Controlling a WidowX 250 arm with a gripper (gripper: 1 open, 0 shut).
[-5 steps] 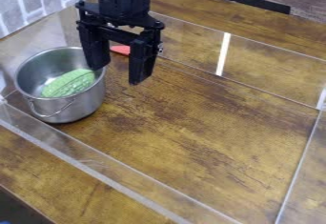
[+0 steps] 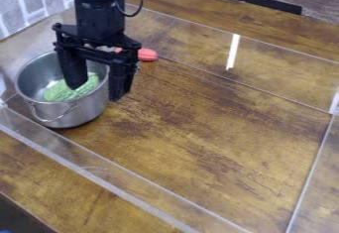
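My black gripper [image 2: 95,63] hangs open above the steel pot [image 2: 79,108] at the left, its two fingers reaching down over the pot's rim. Inside the pot lies a light green object [image 2: 66,91], partly hidden behind the gripper. A small red object [image 2: 147,56] lies on the wooden table [image 2: 219,128] just behind and to the right of the gripper.
The middle and right of the table are bare wood, with clear plastic panels around it. A clear edge runs along the front left, and a pale slatted structure stands at the back left corner.
My gripper has moved left, from beside the pot to over it. The pot and green object look unmoved.
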